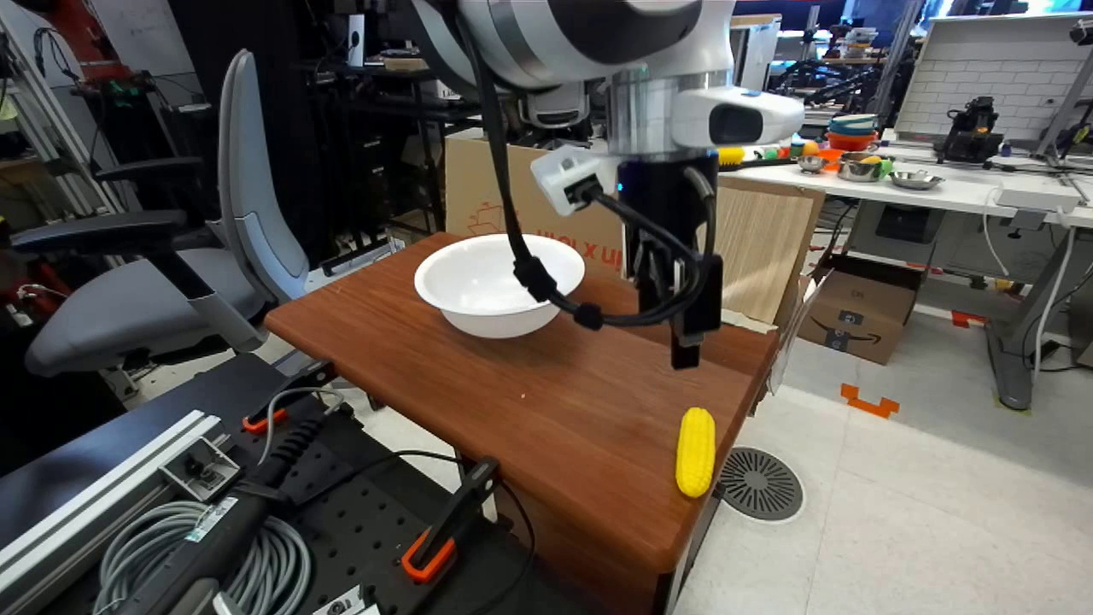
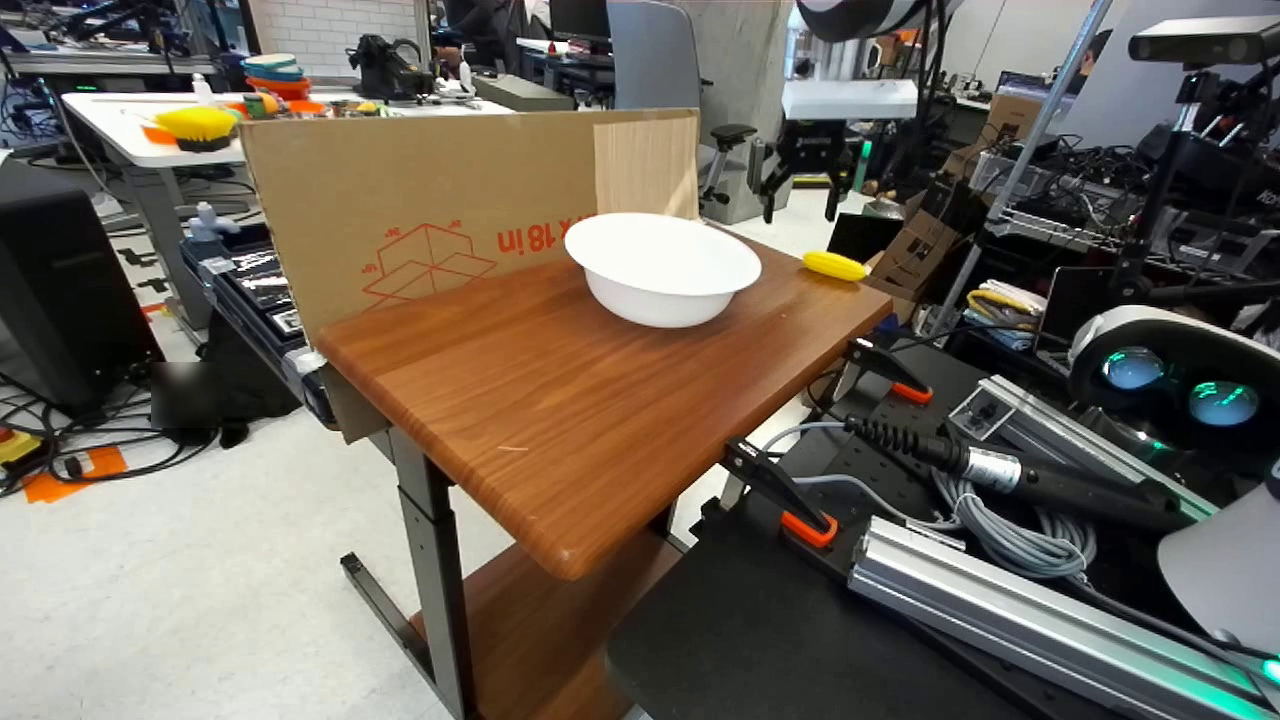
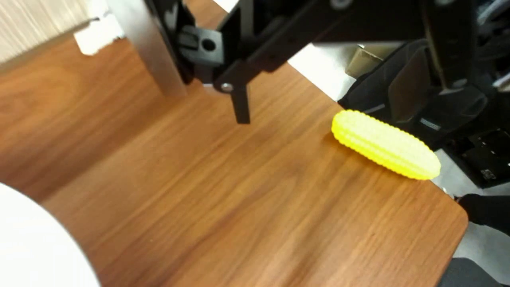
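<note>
A yellow toy corn cob (image 1: 696, 452) lies on the brown wooden table (image 1: 574, 410), close to its right edge. My gripper (image 2: 799, 216) hangs above the table, its two fingers apart and nothing between them. In the wrist view the corn (image 3: 385, 143) sits along the table edge, off to the side of the near finger (image 3: 242, 105) and not touching it. A white bowl (image 1: 499, 318) stands upright farther back to the left; its rim also shows at the lower left of the wrist view.
Behind the table stands a cardboard panel (image 2: 480, 156) with a wood-grained board (image 2: 645, 156) on it. Orange-tipped clamps (image 1: 430, 553) grip the edge of the black bench beside the table. Bare tabletop lies between bowl and corn, while past the corn the table drops off to the floor.
</note>
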